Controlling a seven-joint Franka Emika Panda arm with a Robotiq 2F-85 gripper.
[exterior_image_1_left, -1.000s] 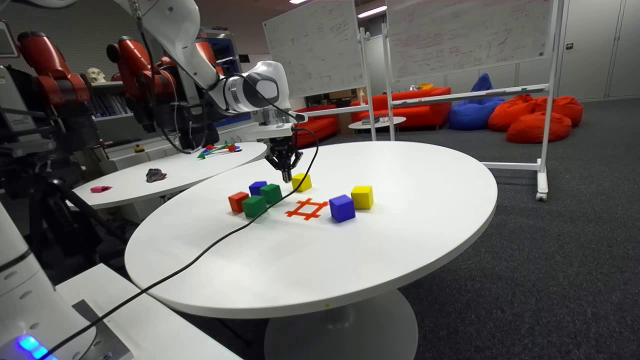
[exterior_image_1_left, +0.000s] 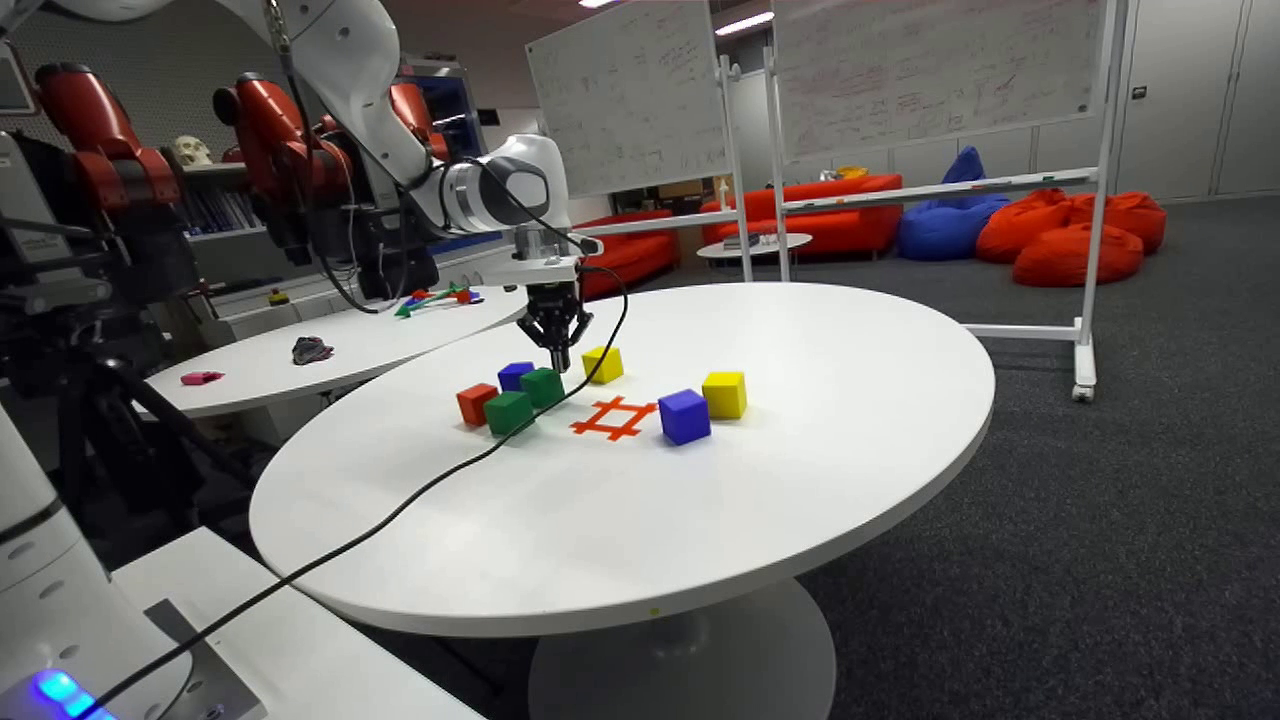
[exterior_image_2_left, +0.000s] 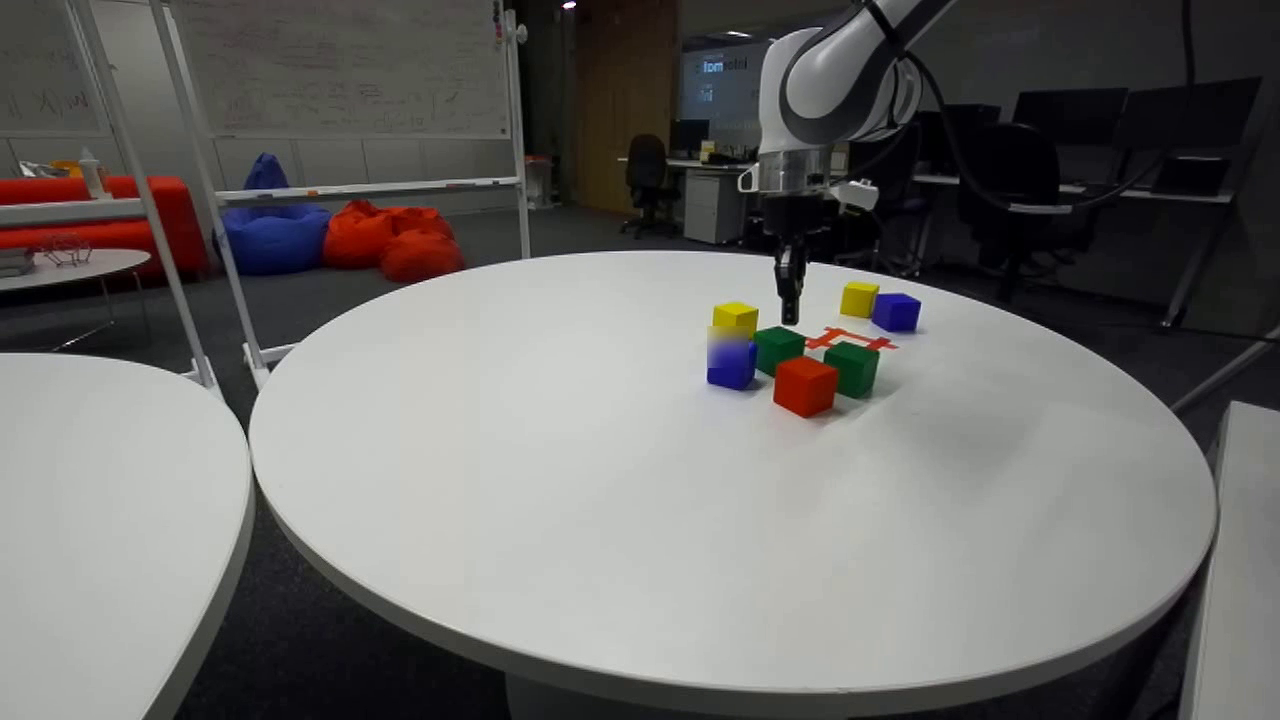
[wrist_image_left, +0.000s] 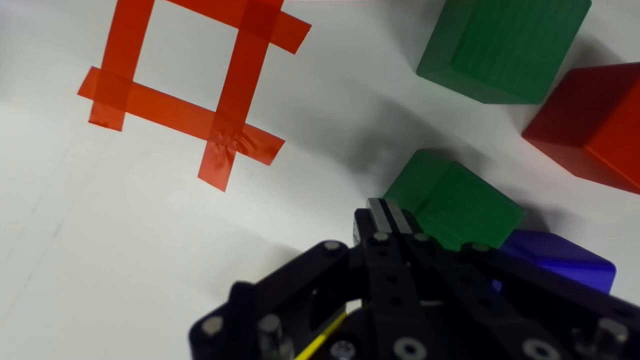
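Note:
My gripper is shut, with nothing showing between its fingers. It hangs above the table beside a green cube (wrist_image_left: 471, 207), which its fingertips partly overlap in the wrist view. Behind that cube is a blue cube (wrist_image_left: 567, 261), partly covered by the gripper. A second green cube (wrist_image_left: 510, 48) and a red cube (wrist_image_left: 600, 126) complete this cluster. One yellow cube (exterior_image_1_left: 603, 365) sits on the far side of the gripper. Across the orange tape square (exterior_image_1_left: 614, 418) stand another blue cube (exterior_image_1_left: 684, 416) and another yellow cube (exterior_image_1_left: 725, 395), close together. The square is empty.
The round white table (exterior_image_2_left: 540, 504) is bare over most of its surface. A black cable (exterior_image_1_left: 396, 510) runs from the arm across the foreground of exterior view 1. A second white table (exterior_image_2_left: 108, 516) stands alongside.
The gripper has shifted a little to the left in exterior view 1, from beside the yellow cube to near the green and blue cubes. The cubes have not moved.

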